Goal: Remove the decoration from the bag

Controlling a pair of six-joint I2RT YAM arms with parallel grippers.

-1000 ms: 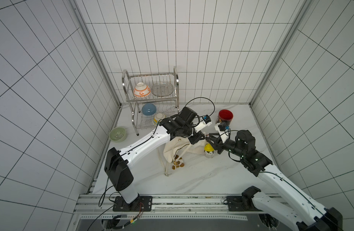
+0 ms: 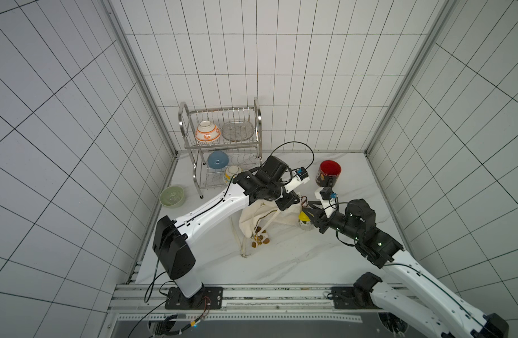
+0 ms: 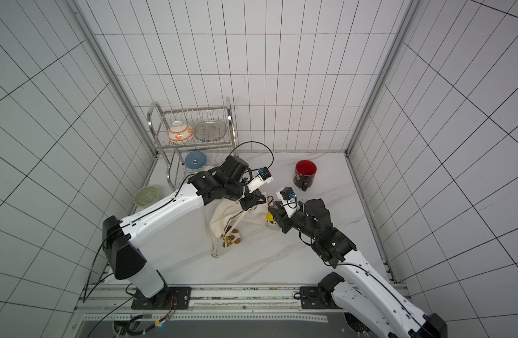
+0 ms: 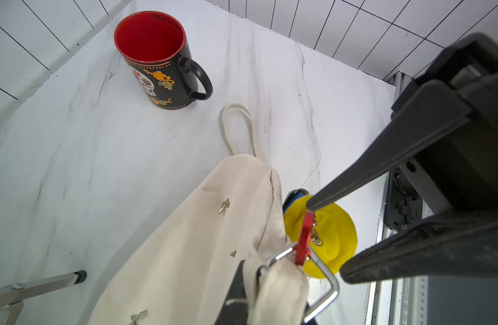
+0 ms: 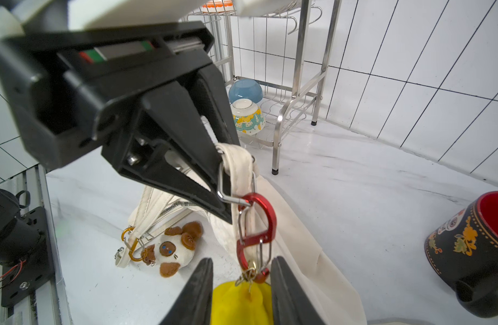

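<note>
The cream bag (image 4: 194, 243) lies on the counter. My left gripper is shut on its strap (image 5: 239, 168), just by a metal ring. From this ring hangs a red carabiner (image 5: 271, 214), which carries the yellow-topped decoration (image 5: 241, 306) on small gold links. My right gripper is part open near the carabiner's lower end; in the right wrist view its fingertips (image 5: 203, 276) stand on either side of the decoration's top. A second decoration, a brown-and-white plush (image 5: 175, 246), lies by the bag with a gold carabiner (image 5: 131, 243).
A black mug with red inside (image 2: 328, 173) stands behind the right gripper. At the back left is a metal rack (image 2: 219, 147) with bowls, and a green bowl (image 2: 172, 196) sits at the left edge. The front counter (image 2: 304, 262) is clear.
My right gripper has shifted lower, from the upper part of the carabiner area to beside the decoration's yellow top. The left arm and the bag look unmoved.
</note>
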